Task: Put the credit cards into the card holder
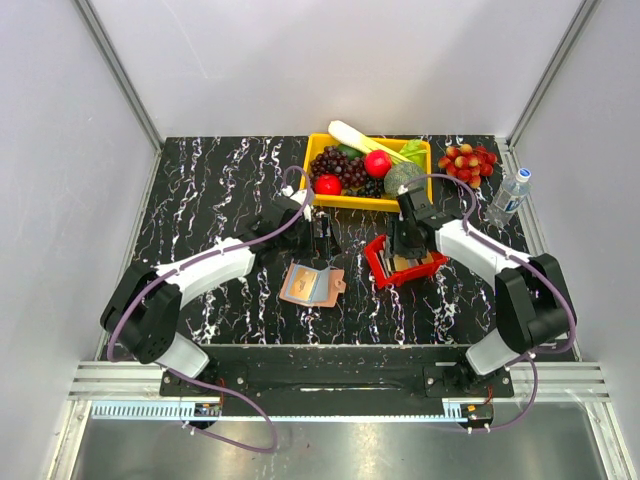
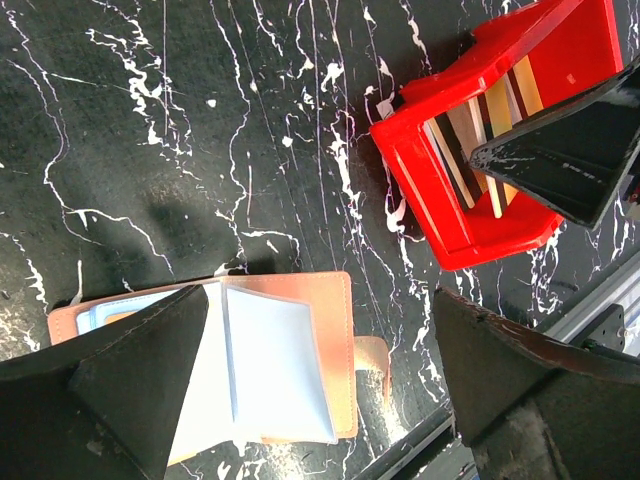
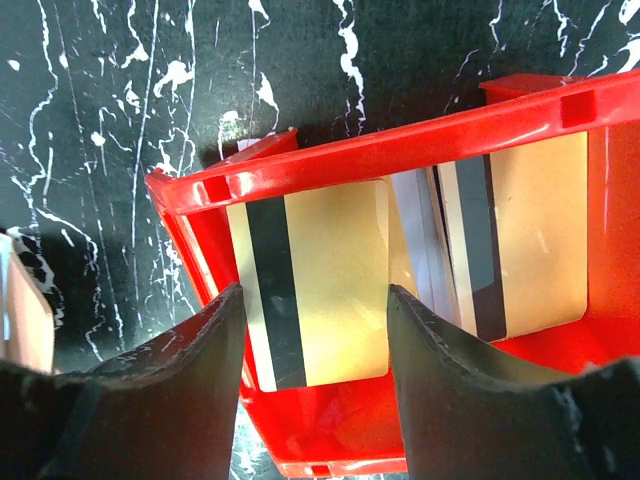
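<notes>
The card holder (image 1: 312, 285), an open tan wallet with clear pockets and a strap, lies flat on the table, partly under my left gripper in the left wrist view. That gripper is open and empty, held above the holder. Yellow cards with black stripes stand in a red box (image 1: 382, 277). In the right wrist view, the nearest card (image 3: 340, 290) leans in the box's left part; my right gripper is open, its fingertips to either side of this card. Another striped card (image 3: 545, 240) leans further right.
A yellow crate of fruit and vegetables (image 1: 427, 190) stands behind the box. Loose grapes (image 1: 468, 164) and a water bottle (image 1: 508, 198) are at the back right. A bare strip of dark table separates holder and box.
</notes>
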